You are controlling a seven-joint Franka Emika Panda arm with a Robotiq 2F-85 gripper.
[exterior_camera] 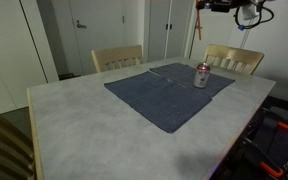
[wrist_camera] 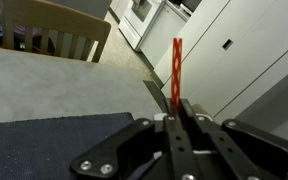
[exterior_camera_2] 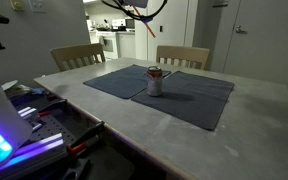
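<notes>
A thin orange-red stick (wrist_camera: 176,72) is held in my gripper, which is shut on it. High above the far right of the table, the stick (exterior_camera: 199,28) hangs roughly upright in exterior view 1. Seen from the other side, the stick (exterior_camera_2: 150,27) leans slightly at the top of exterior view 2. On the dark cloth below stands a small light can (exterior_camera: 201,76) with red at its top; the same can (exterior_camera_2: 155,84) is near the middle of exterior view 2. Stick and can are well apart.
Dark blue-grey cloths (exterior_camera: 164,98) lie flat on the pale table (exterior_camera: 74,130). Wooden chairs (exterior_camera: 118,58) stand around its edges. The table's left half in exterior view 1 is bare.
</notes>
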